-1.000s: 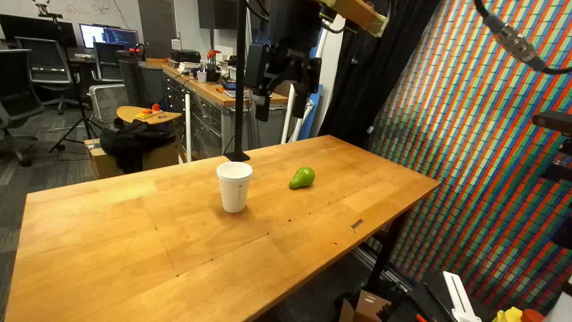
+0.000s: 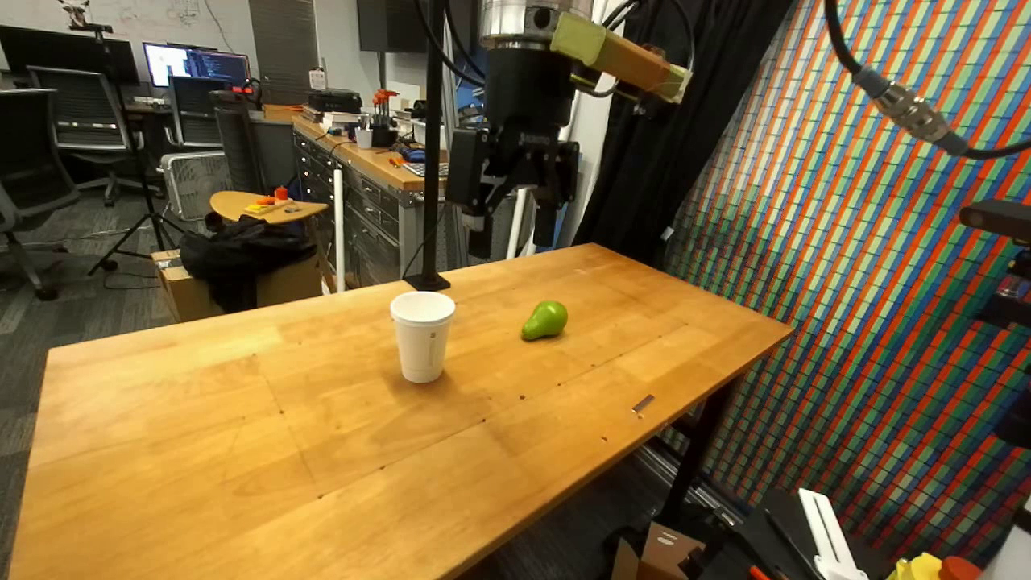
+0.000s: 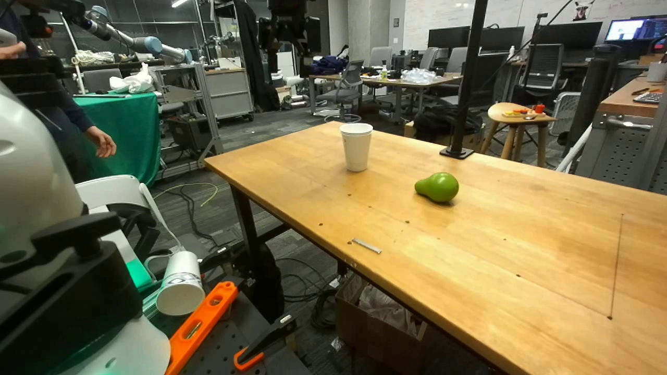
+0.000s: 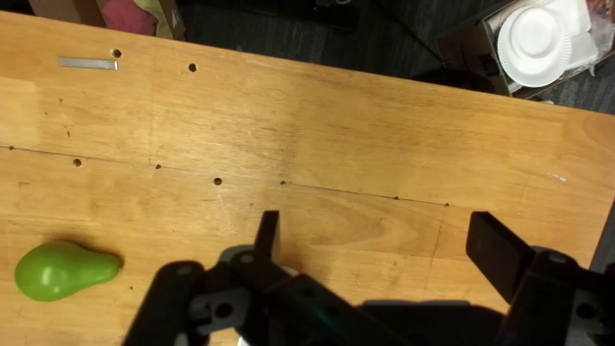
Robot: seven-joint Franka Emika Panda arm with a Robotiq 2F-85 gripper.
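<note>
On the wooden table stands an upright white paper cup (image 2: 422, 338) (image 3: 357, 149). A green pear (image 2: 545, 320) (image 3: 438, 187) lies on its side apart from it; in the wrist view the pear (image 4: 63, 271) is at the lower left. High over the table hangs my gripper (image 2: 513, 232), fingers pointing down, clear of both objects. The wrist view shows the gripper open, its fingers wide apart and only bare tabletop between them. There the cup is mostly hidden behind the left finger, with just a bit of white rim (image 4: 289, 270) showing.
A black post (image 2: 431, 174) rises at the table's far edge, behind the cup. A small metal strip (image 3: 367, 246) lies near the opposite edge. Much of the tabletop (image 2: 242, 425) is bare.
My gripper has come down somewhat toward the table over the last second. Cup and pear have stayed where they were.
</note>
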